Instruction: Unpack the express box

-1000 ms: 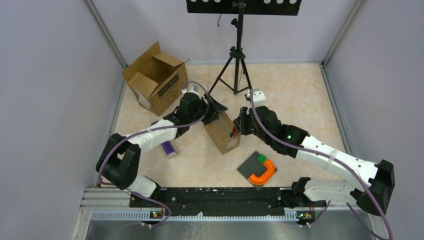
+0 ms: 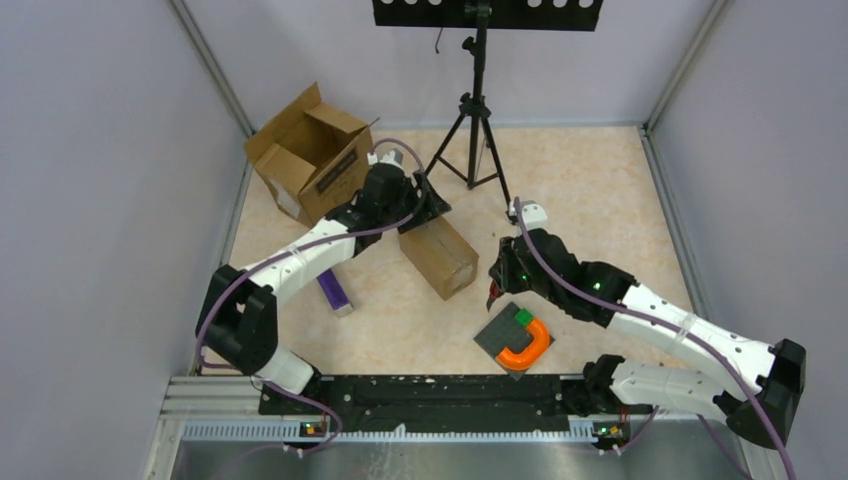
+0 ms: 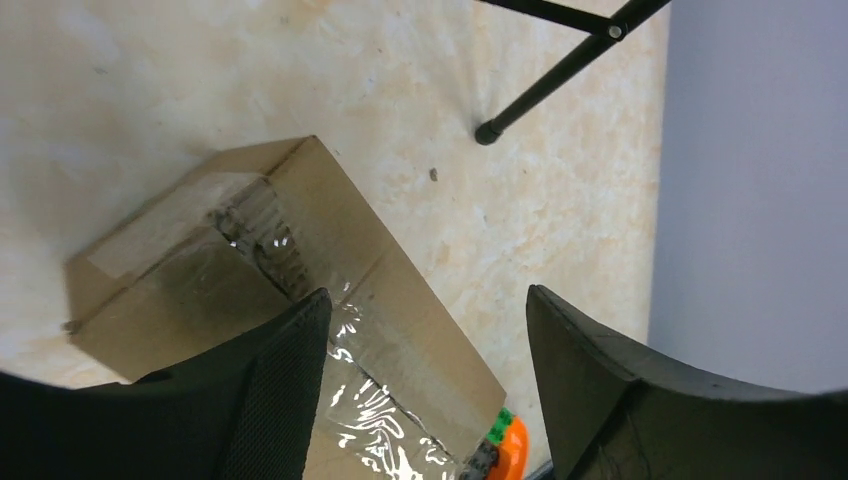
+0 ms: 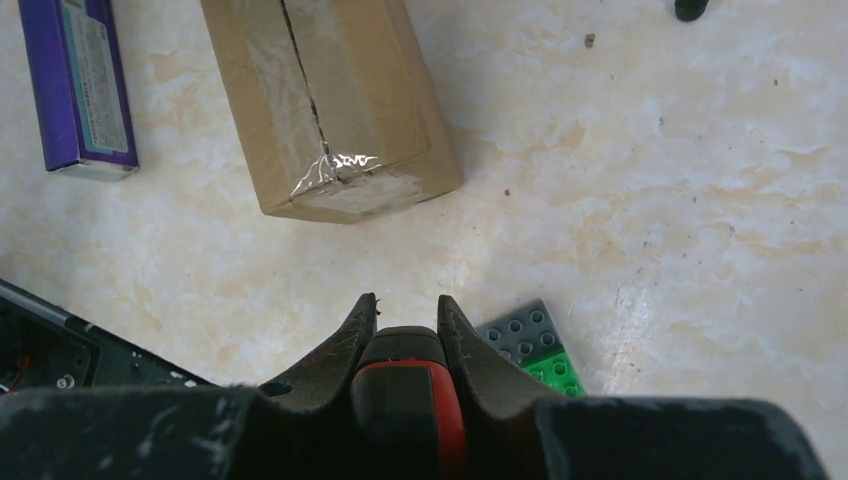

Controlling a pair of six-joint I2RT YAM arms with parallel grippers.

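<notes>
A brown taped cardboard box [image 2: 440, 258] lies near the middle of the table, its top tape with a dark line along the seam in the left wrist view. Over the box's far end, my left gripper is open, with nothing held between its fingers. To the right of the box, above the table and apart from it, my right gripper is shut on a red and black tool [image 4: 400, 400]. The tool's tip points down in the top view; its exact kind is hard to tell.
An open, larger carton [image 2: 318, 165] stands at the back left. A purple box [image 2: 335, 291] lies left of the taped box. Near the front is a grey plate [image 2: 495, 338] with an orange curved piece [image 2: 527, 345]. A black tripod [image 2: 476, 150] stands behind.
The right gripper has moved from over the box toward the right and front, carrying the tool away. My left gripper has shifted slightly; the box has moved a little left.
</notes>
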